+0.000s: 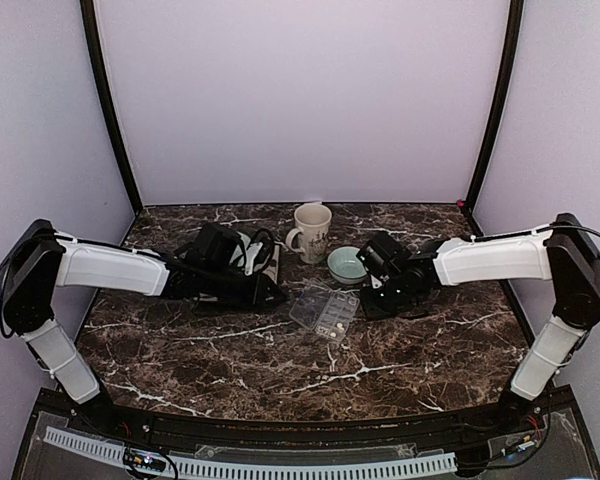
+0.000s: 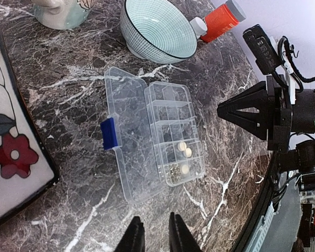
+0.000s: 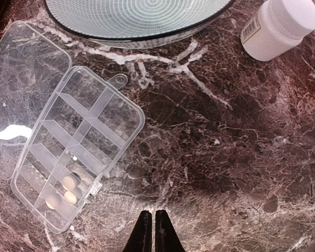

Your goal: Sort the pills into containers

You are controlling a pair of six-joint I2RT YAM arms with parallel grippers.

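A clear pill organizer [image 2: 173,123] lies on the dark marble table, its transparent lid [image 2: 134,152] folded open to the left. Pale round pills [image 2: 185,149] sit in the compartments at its near end; another pill [image 2: 185,169] is beside small speckled pieces in the end compartment. My left gripper is partly open with nothing between its fingers, left of the organizer in the top view. My right gripper is shut, nothing showing between its fingers, over bare table just right of the organizer. The left wrist view also shows its dark fingers [image 2: 236,109].
A pale green bowl [image 1: 348,265] and a white mug [image 1: 311,232] stand behind the organizer. Right of the bowl is a white-capped bottle [image 3: 268,34]; an orange bottle [image 2: 221,22] lies beyond. A flower-patterned tray [image 2: 5,168] sits at left. The front table is clear.
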